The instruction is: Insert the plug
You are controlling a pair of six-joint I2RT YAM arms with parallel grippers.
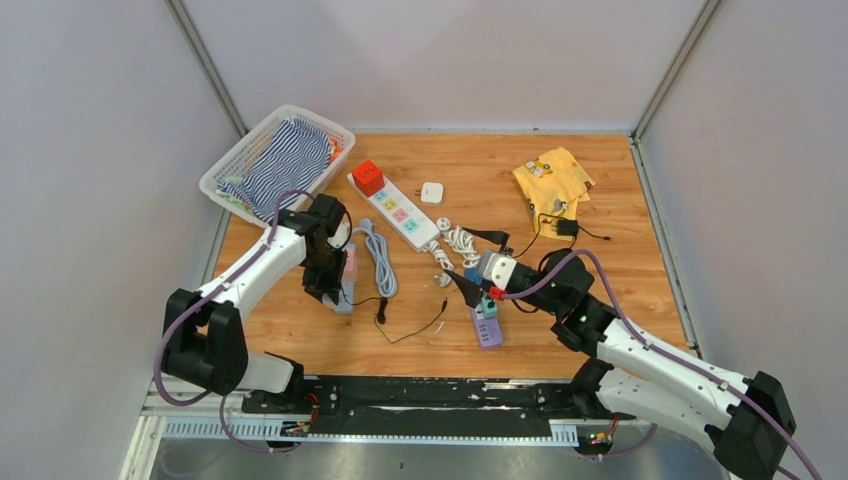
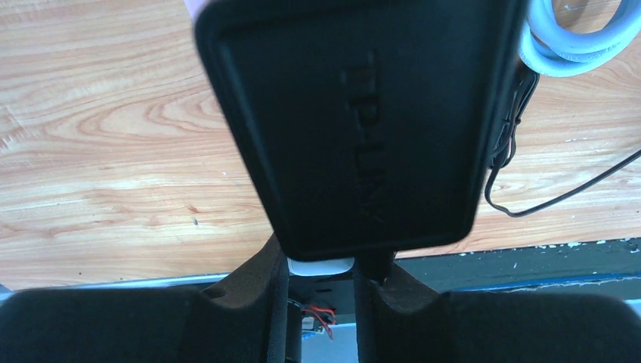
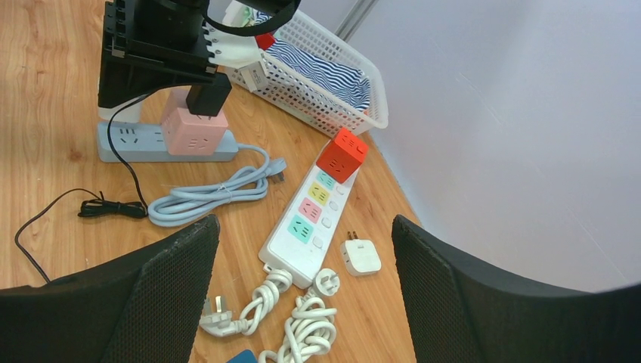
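A black TP-Link adapter (image 2: 363,136) fills much of the left wrist view, with my left gripper shut on it. In the right wrist view, the adapter (image 3: 209,94) overlaps the upper part of a pink cube-shaped socket (image 3: 195,132) on top of a grey-blue power strip (image 3: 136,141). Whether its prongs touch any socket is hidden. Its thin black cable runs down to a tied bundle (image 3: 113,209) on the table. My right gripper (image 1: 458,254) is open above the table, its fingers (image 3: 166,280) wide apart with nothing between them.
A white strip (image 3: 298,249) with coloured sockets carries a red cube (image 3: 342,155). Nearby lie a pale blue coiled cord (image 3: 219,198), white cables (image 3: 308,333) and a white charger (image 3: 360,257). A purple strip (image 1: 487,331) sits below the right gripper. A basket (image 1: 230,165) stands at back left.
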